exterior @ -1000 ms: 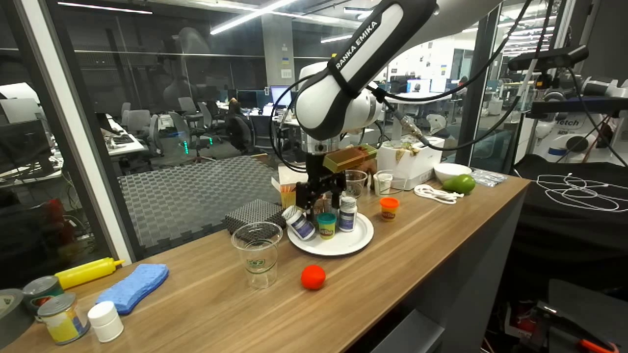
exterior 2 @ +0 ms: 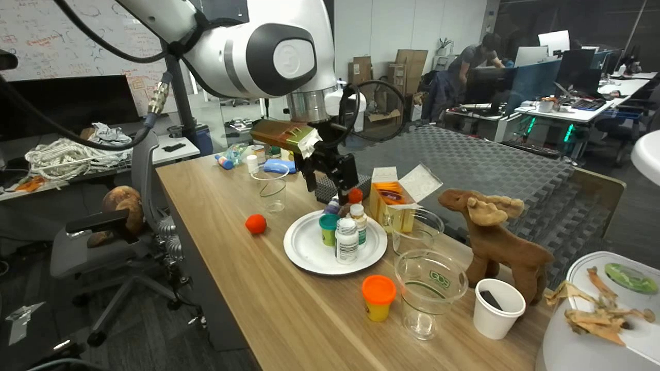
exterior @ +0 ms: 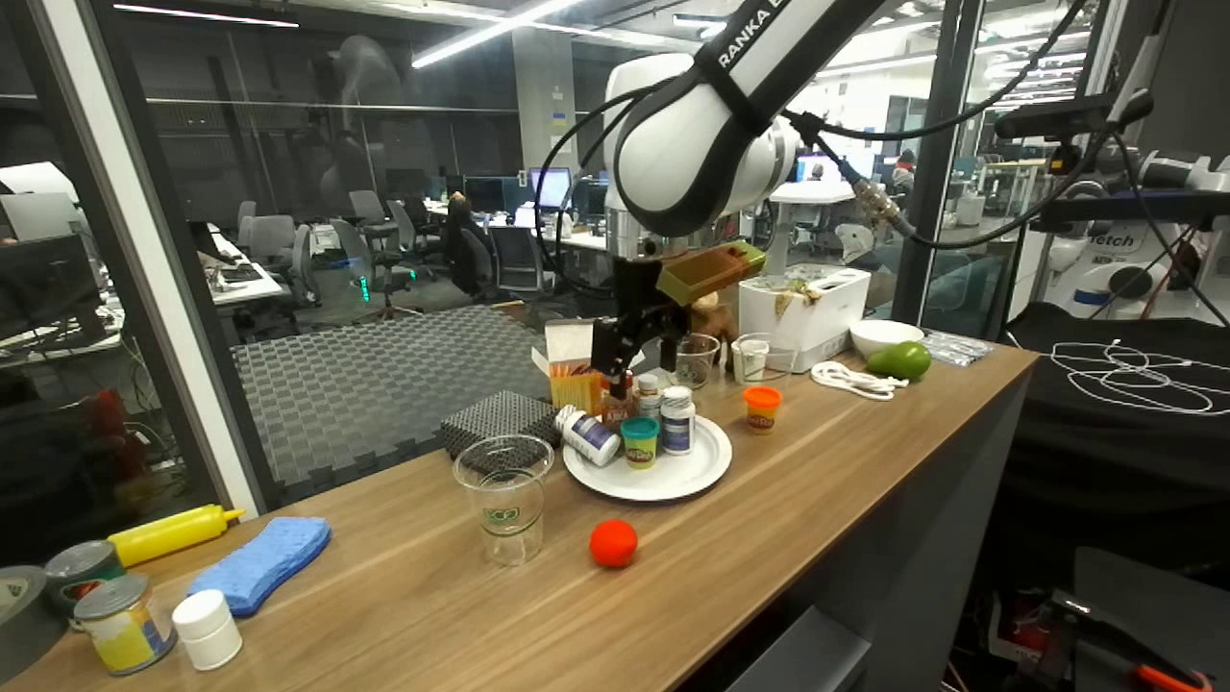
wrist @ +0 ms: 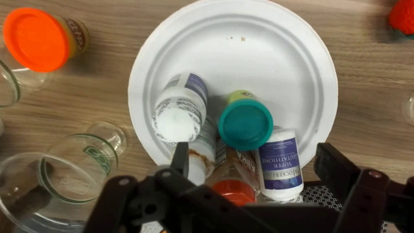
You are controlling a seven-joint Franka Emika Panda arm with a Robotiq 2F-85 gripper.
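My gripper stands open above the far side of a white plate (exterior: 686,482), with no object held. On the plate, a Play-Doh tub with a teal lid (wrist: 246,124) stands between two white bottles. The nearer white bottle (exterior 2: 346,241) is upright; the purple-labelled bottle (exterior: 588,436) leans over at the left. Behind them are a smaller white-capped bottle (exterior 2: 359,222) and a clear red-capped bottle (wrist: 234,190), which the gripper partly covers in the wrist view.
An orange-lidded tub (exterior 2: 378,298) and clear cups (exterior 2: 430,297) stand beside the plate. A red toy strawberry (exterior: 613,543) and another clear cup (exterior: 507,502) lie on the other side. Behind are an open box (exterior 2: 391,201) and a black mesh block (exterior: 502,427). The front table strip holds a yellow squeeze bottle, a blue sponge, two cans and a small white bottle at the left.
My gripper has risen from among the things on the plate and shifted slightly right in exterior view 1. The purple-labelled bottle now leans further over.
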